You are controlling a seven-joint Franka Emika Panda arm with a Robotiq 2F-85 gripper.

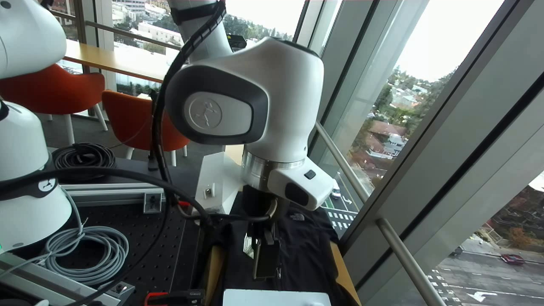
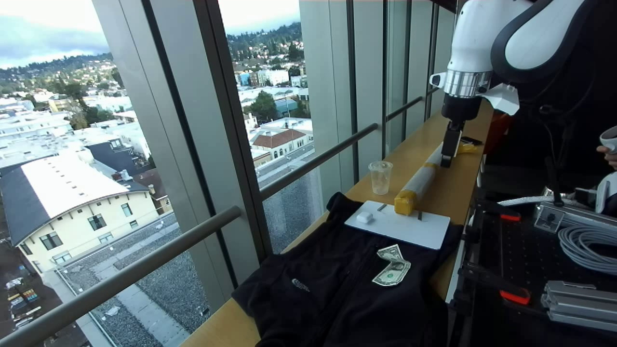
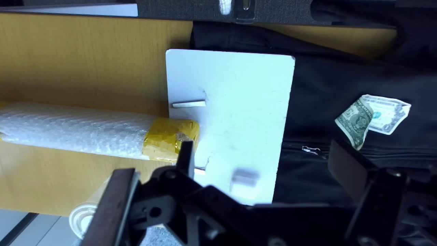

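My gripper is open, its two fingers wide apart with nothing between them. It hangs in the air over the table, and in exterior view 2 the gripper appears in front of the wrapped tube. A black jacket lies spread on the table. On it rests a creased dollar bill, partly hidden by the arm in exterior view 1. A white board overlaps the jacket's end and carries a small white block and a thin short stick.
A bubble-wrapped tube with yellow-taped ends reaches onto the board's edge. A clear plastic cup stands beside it, near the window rail. Coiled grey cable and clamps lie on the black pegboard alongside the table.
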